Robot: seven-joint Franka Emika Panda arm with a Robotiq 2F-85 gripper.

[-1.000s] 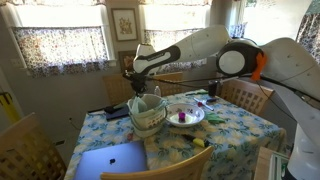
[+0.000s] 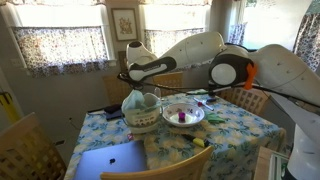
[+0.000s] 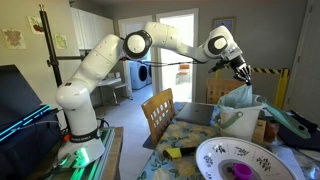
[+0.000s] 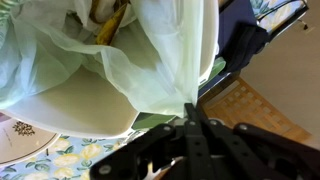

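Observation:
A pale, see-through plastic bag (image 4: 150,70) lines a white bin (image 4: 90,108). In the wrist view one edge of the bag narrows to a point at my gripper, whose fingers are shut on it. Exterior view 2 has the bag (image 3: 243,96) drawn up to a peak above the bin (image 3: 238,123), just under my gripper (image 3: 243,74). Something brownish-yellow (image 4: 112,25) lies inside the bag. In exterior view 1 the bag (image 2: 137,100) stands out of the bin (image 2: 145,119); the fingertips are too small to make out there.
Close to the bin is a white bowl (image 3: 215,152) with a magenta object (image 3: 242,172). A closed laptop (image 2: 110,160) lies on the flowered tablecloth (image 2: 95,130), with a black-and-yellow tool (image 3: 180,152) nearby. Wooden chairs (image 3: 158,110) surround the table.
In exterior view 1 the arm has shifted left and toward the camera. The bag's top has moved left with it and looks more bunched.

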